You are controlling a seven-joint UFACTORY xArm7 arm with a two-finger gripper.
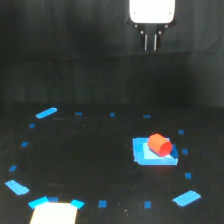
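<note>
High at the top of the view, well above the table and away from every object, hangs my gripper (150, 47). Its two thin fingers stand apart with a dark gap and nothing between them, so it is open. On the dark table, right of centre, a small red-orange block (159, 145) rests on a pale piece (148, 154) inside a bright blue square (139, 146). The block covers part of the pale piece; whether it sits in or on it I cannot tell.
Small blue tape marks dot the dark table, with longer strips (186, 198) near its corners. A pale, cream-coloured object (54, 213) is cut off by the bottom edge at left. The table's middle and left are otherwise clear.
</note>
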